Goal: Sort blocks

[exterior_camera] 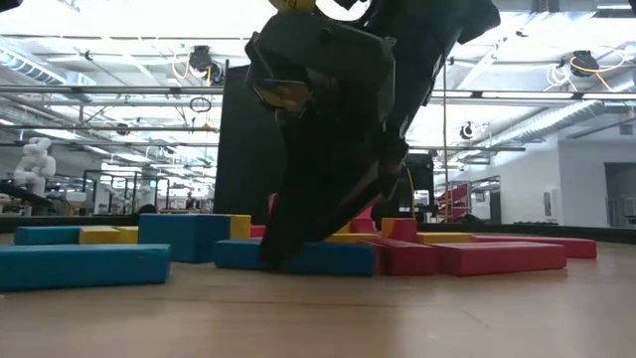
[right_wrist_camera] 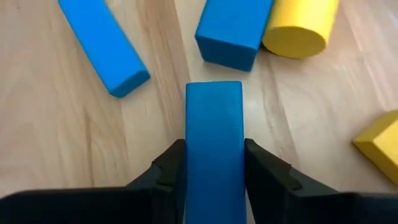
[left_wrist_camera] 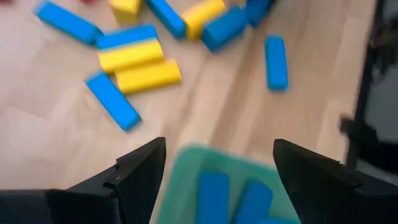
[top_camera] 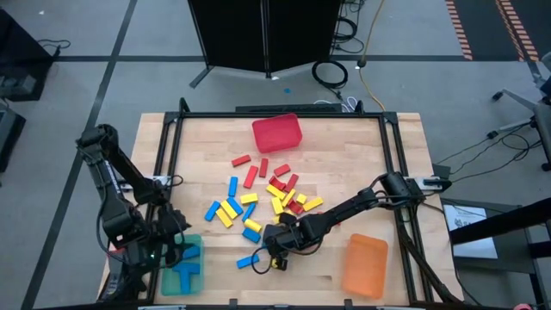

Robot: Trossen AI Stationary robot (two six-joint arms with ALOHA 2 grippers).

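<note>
In the right wrist view a long blue block sits between the fingers of my right gripper, which is shut on it; both pads touch its sides. The low view shows that block still low at the tabletop. My left gripper stands open and empty above the green bin, where several blue blocks lie. Loose blue and yellow blocks are spread past the bin. Red blocks lie farther back among yellow ones.
A red bin stands at the back centre, an orange bin at the front right. Close to the held block are a loose blue block, another blue block and a yellow cylinder. The table's back left is clear.
</note>
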